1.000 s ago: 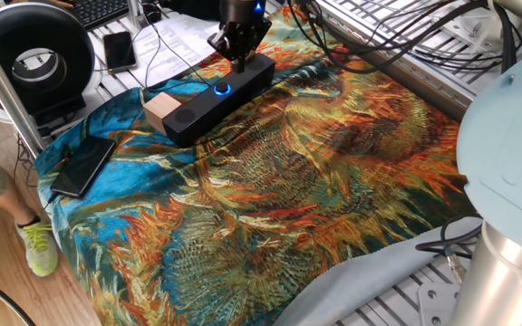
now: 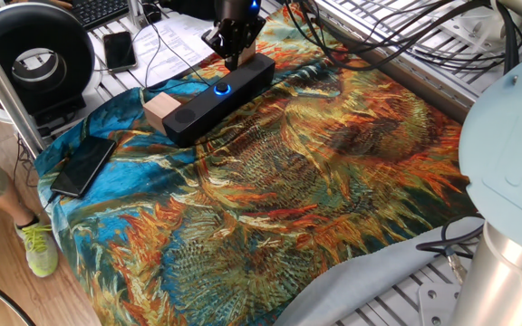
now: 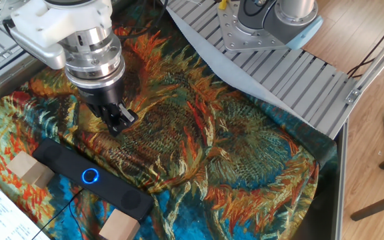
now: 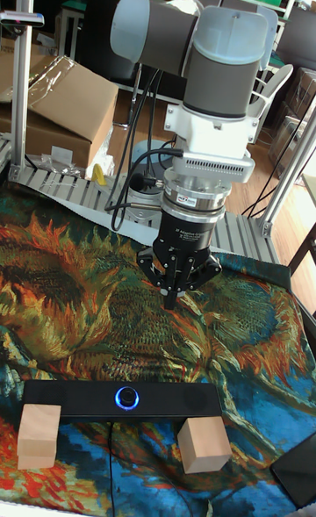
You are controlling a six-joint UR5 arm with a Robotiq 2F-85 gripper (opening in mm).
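My gripper (image 4: 170,300) hangs above the patterned cloth (image 3: 232,143), pointing down, on the robot-base side of a long black speaker (image 4: 80,400). Its fingertips come together, and nothing shows between them. Around the middle of the speaker (image 3: 115,189) glows a blue-ringed knob (image 3: 90,176). Two wooden blocks sit by the speaker's long side, one near each end: a left block (image 4: 39,434) and a right block (image 4: 204,444). In exterior view 1 the gripper (image 2: 232,65) overlaps the speaker's far end, and one block (image 2: 160,110) shows clearly while the other is mostly hidden.
A dark phone (image 2: 83,167) lies on the cloth near its edge. Off the cloth are another phone (image 2: 120,52), printed papers (image 2: 172,41) and a large black ring (image 2: 33,62). Cables (image 2: 397,41) hang near the arm side. The cloth's wide middle is bare but wrinkled.
In exterior view 1 my gripper has shifted slightly to the left. The speaker, blocks and phones have stayed in place.
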